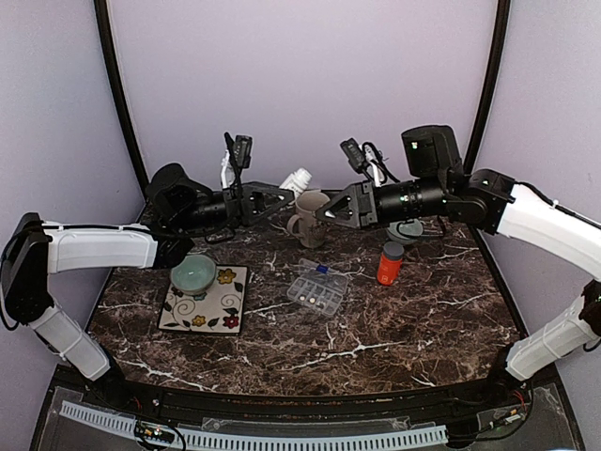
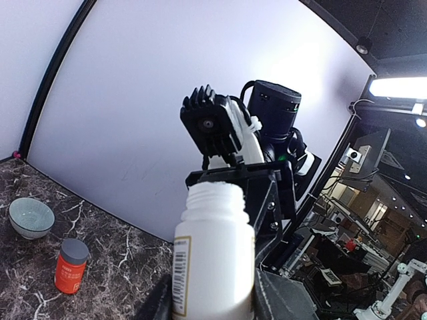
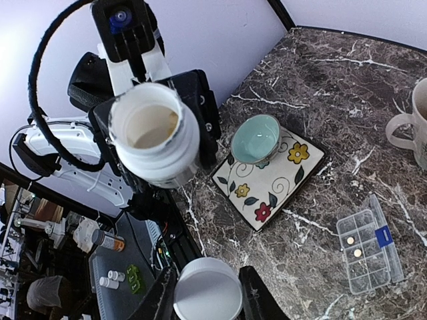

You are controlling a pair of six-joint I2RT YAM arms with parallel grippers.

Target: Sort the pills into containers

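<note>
A white bottle, its threaded neck bare, is gripped by my left gripper; the right wrist view looks into its open mouth. The white cap sits between the fingers of my right gripper, which is shut on it. Bottle and cap are apart in the air, the gripper tips facing each other. Below, the clear compartment box lies on the table with its lid raised; a couple of round pills are in its compartments. An orange bottle with a grey cap stands to its right.
A green bowl rests on the flowered tile at left. A beige mug stands behind the box, and a pale bowl at back right. The front of the table is clear.
</note>
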